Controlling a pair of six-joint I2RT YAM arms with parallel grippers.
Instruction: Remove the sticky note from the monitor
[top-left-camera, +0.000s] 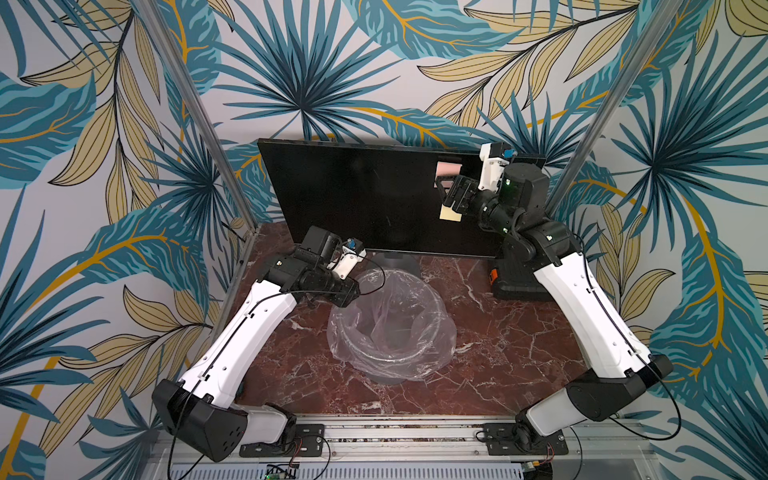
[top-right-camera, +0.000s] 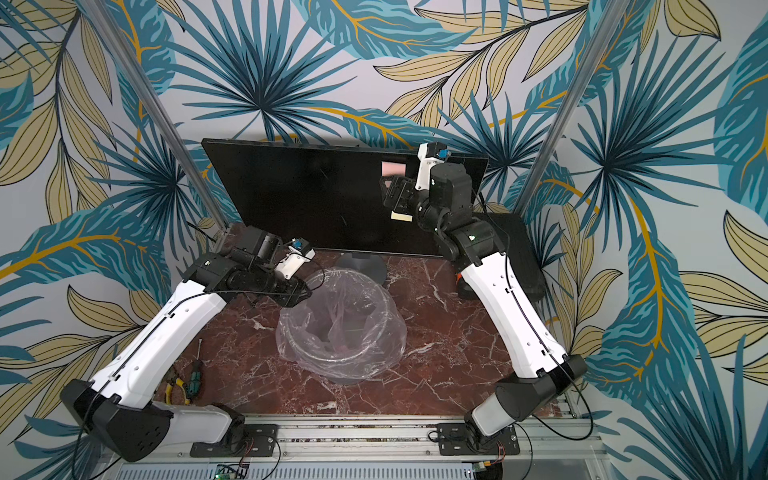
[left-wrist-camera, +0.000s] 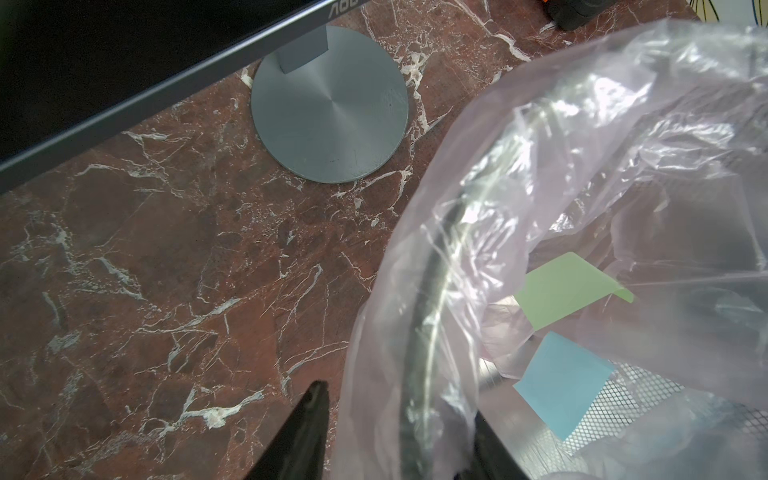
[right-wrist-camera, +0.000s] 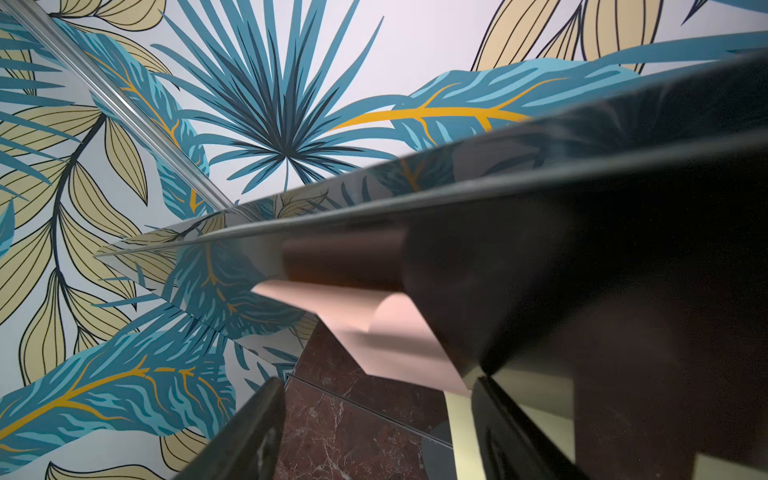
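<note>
The black monitor (top-left-camera: 352, 192) carries a pink sticky note (top-left-camera: 448, 168) with a pale yellow note (top-left-camera: 449, 213) below it. My right gripper stands open just in front of the pink note (right-wrist-camera: 384, 344), seen curling from the screen in the right wrist view, with nothing held. My left gripper is at the bag-lined bin's rim (left-wrist-camera: 456, 232), its fingertips blurred either side of it, apparently open. Inside the bin lie a green note (left-wrist-camera: 568, 288) and a blue note (left-wrist-camera: 564, 384).
The monitor's round stand (left-wrist-camera: 328, 112) is behind the bin. A black case (top-right-camera: 512, 264) sits at the right, and pliers and tools (top-right-camera: 192, 380) lie at the front left. The marble tabletop (top-left-camera: 512, 360) is clear at front right.
</note>
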